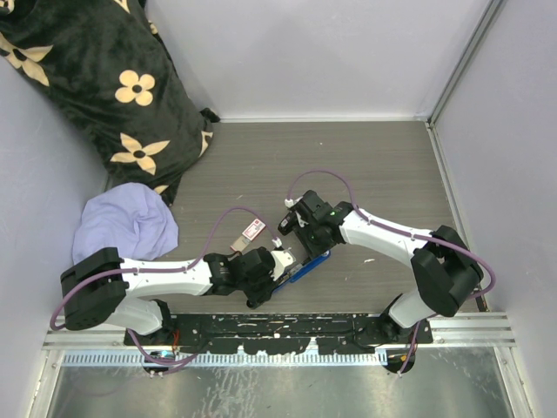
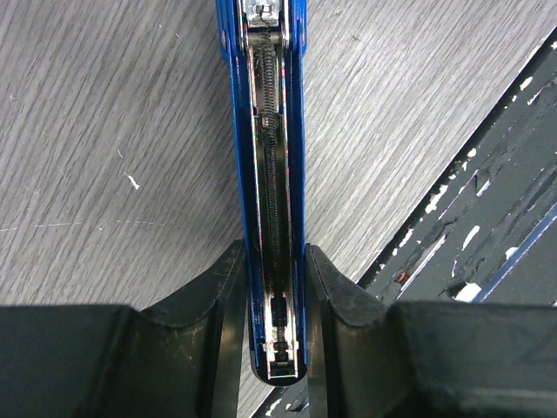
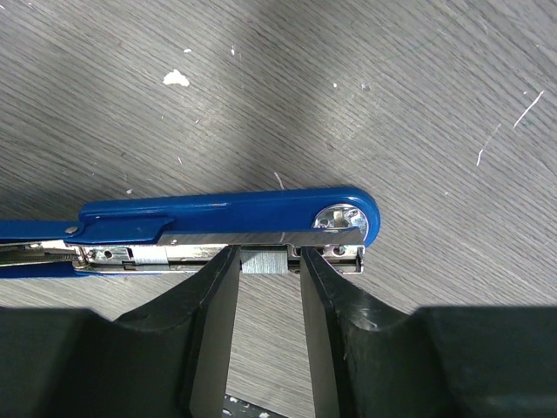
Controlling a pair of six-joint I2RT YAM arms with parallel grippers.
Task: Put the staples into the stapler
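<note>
The blue stapler (image 1: 309,267) lies on the table, opened out, its metal channel exposed. My left gripper is shut on the stapler's long blue arm (image 2: 296,174), which has a spring running down its middle. Over the other end stands my right gripper, open. A silvery strip of staples (image 3: 264,262) sits by the channel, in the gap between the right fingertips; whether it is fully seated I cannot tell. The right fingers hide part of the channel's near side.
A small staple box (image 1: 254,229) lies on the table behind the left gripper. At the left are a lavender cloth (image 1: 126,222) and a dark patterned cushion (image 1: 113,87). The back and right of the table are clear.
</note>
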